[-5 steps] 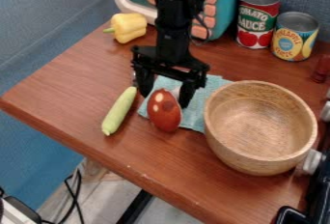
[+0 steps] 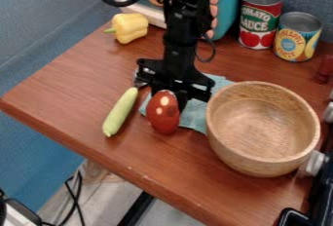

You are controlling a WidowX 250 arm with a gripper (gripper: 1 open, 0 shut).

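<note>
A red oval object with pale spots (image 2: 163,115), like a toy tomato or fruit, stands on a light blue cloth (image 2: 197,118) at the middle of the table. My black gripper (image 2: 170,96) is low over its top, around or just behind it; I cannot tell whether the fingers touch or hold it. A spoon with a thick pale green handle (image 2: 119,113) lies to the left. A wooden bowl (image 2: 264,139) sits on the right of the red object.
A yellow pepper (image 2: 128,27), a red-labelled can (image 2: 259,25), a yellow can (image 2: 298,41) and a teal appliance (image 2: 227,6) stand at the back. The table's left (image 2: 72,89) is otherwise clear.
My gripper has lowered slightly and shifted a little over the red object, which now sits slightly left of where it was a second ago.
</note>
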